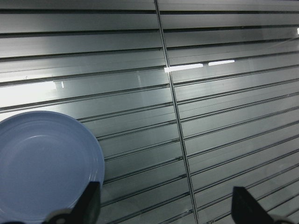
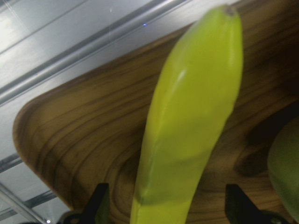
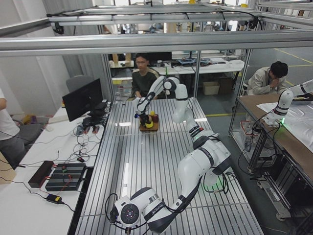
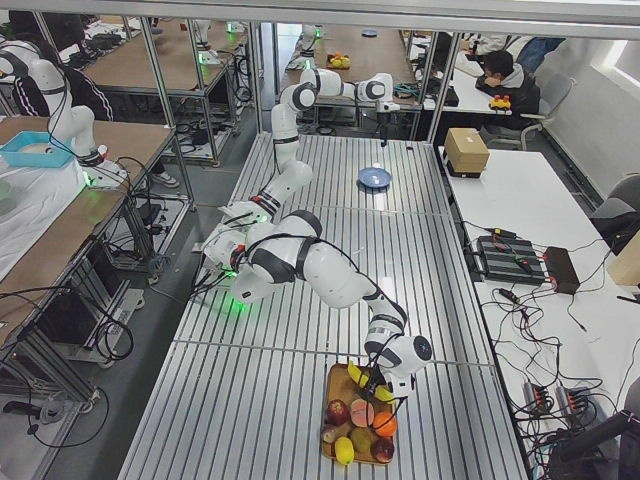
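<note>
A wooden tray (image 4: 336, 395) of mixed fruit, including apples, an orange (image 4: 385, 424) and a lemon (image 4: 344, 451), lies on the slatted table. My right gripper is down at the tray, open around a yellow banana (image 2: 186, 116), whose lower end lies between its fingers; the frames show no grip on it. A green round fruit (image 2: 285, 168) sits beside the banana. My left gripper is open and empty above the table, with a blue plate (image 1: 44, 165) below it to the left.
The slatted table (image 1: 233, 116) is mostly clear between plate and tray. A side table with cables and black boxes (image 4: 510, 258) runs along one edge, with a cardboard box (image 4: 466, 150) at its far end. A person (image 3: 143, 73) sits beyond the table.
</note>
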